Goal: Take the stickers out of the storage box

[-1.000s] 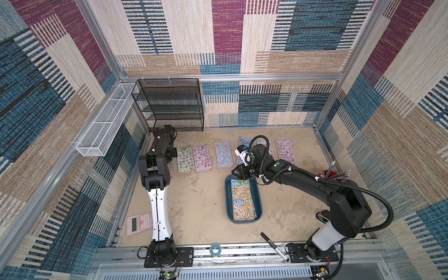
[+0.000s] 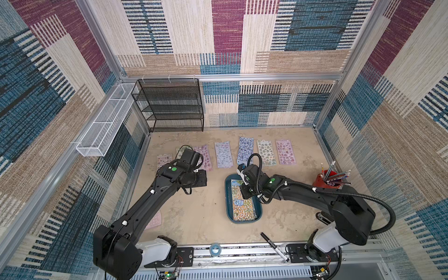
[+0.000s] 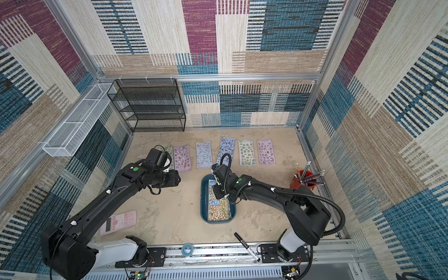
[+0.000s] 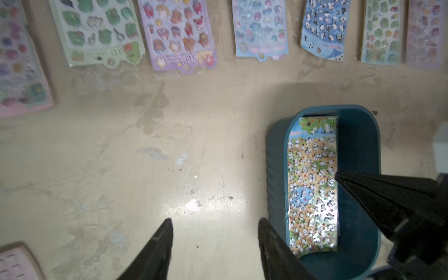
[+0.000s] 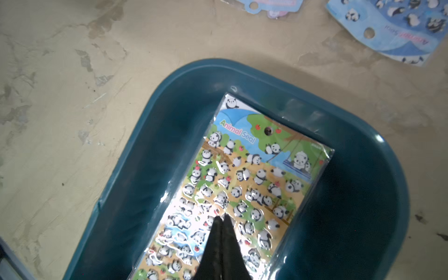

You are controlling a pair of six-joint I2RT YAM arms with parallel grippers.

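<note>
A dark teal storage box [image 2: 259, 212] holds a panda sticker sheet [image 5: 242, 186] printed "Animal Seal". Directly over it is my right gripper, shut, its tips near the middle of the sheet; whether they touch it is unclear. My left gripper hangs over bare table to the left of the box, its fingers apart with nothing between them. In the left wrist view the dark right gripper reaches over the box's right half.
A row of sticker sheets [image 2: 224, 154] lies behind the box. A red pen cup [image 2: 322, 182] stands right, a pink calculator [image 3: 119, 221] front left, a pen [image 2: 273, 245] in front. The table left of the box is clear.
My left arm has swung from the back left toward the box, at the centre-left. My right gripper has shifted a little lower and forward over the box.
</note>
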